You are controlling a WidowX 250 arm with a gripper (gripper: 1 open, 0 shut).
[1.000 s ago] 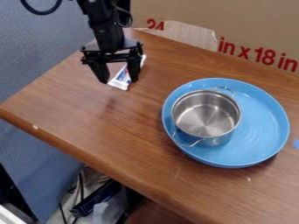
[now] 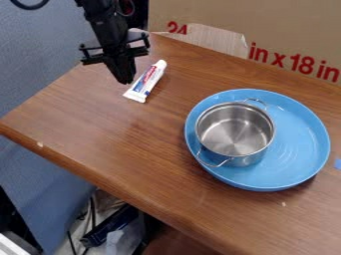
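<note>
My black gripper (image 2: 123, 76) hangs at the upper left of the wooden table, just left of a white toothpaste tube (image 2: 147, 82) with red and blue print, which lies slanted on the tabletop. Whether the fingers are open or shut is unclear. A steel pot (image 2: 234, 131) with handles sits on a blue plate (image 2: 298, 149) at the right of the table.
A cardboard box (image 2: 266, 35) stands along the back edge. The table's middle and near left are bare. Past the left edge are a blue-grey surface (image 2: 34, 70) and some clutter on the floor (image 2: 114, 229).
The gripper has moved up and to the left, uncovering the toothpaste tube that it partly hid about a second ago. The plate and pot have not moved.
</note>
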